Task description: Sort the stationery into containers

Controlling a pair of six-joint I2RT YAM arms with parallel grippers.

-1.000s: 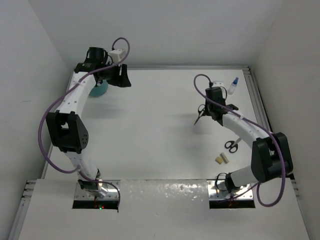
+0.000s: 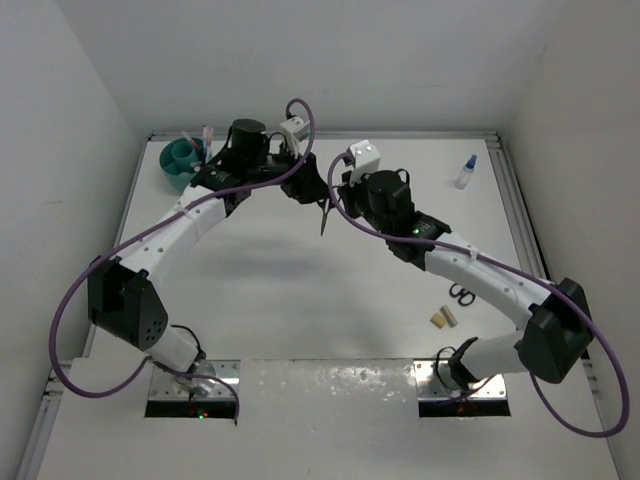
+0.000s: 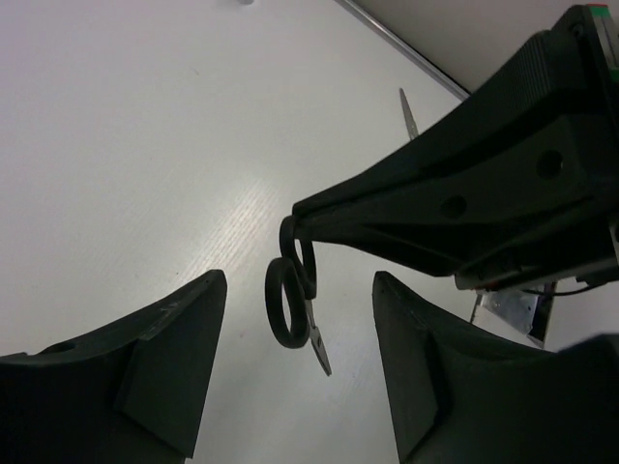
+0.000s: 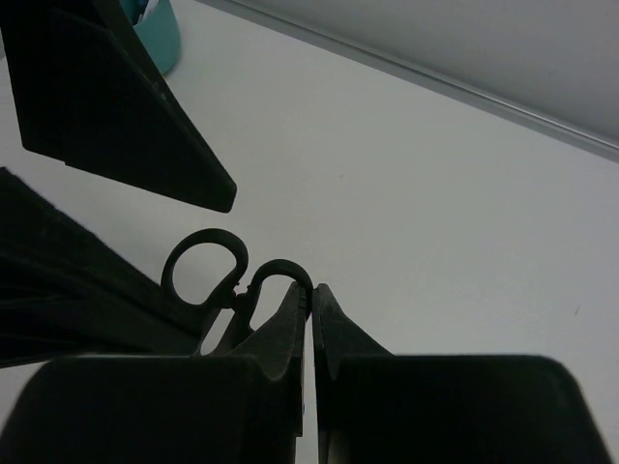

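Black scissors (image 3: 286,304) hang in the middle of the work space, blades down, from my right gripper, which is shut on a handle loop. My left gripper stands open around the hanging scissors in its wrist view, with clear gaps to both fingers. In the top view both grippers meet at the upper middle. Teal containers (image 2: 180,165) holding pens stand at the back left. A second pair of scissors (image 2: 462,295) lies at the right.
A tan block (image 2: 438,320) and a grey piece (image 2: 450,316) lie at the front right. A small bottle (image 2: 465,172) with a blue cap stands at the back right. The middle and left of the white table are clear.
Both grippers have moved toward each other at the middle. The right carried the scissors leftward, and the left came rightward and up to them.
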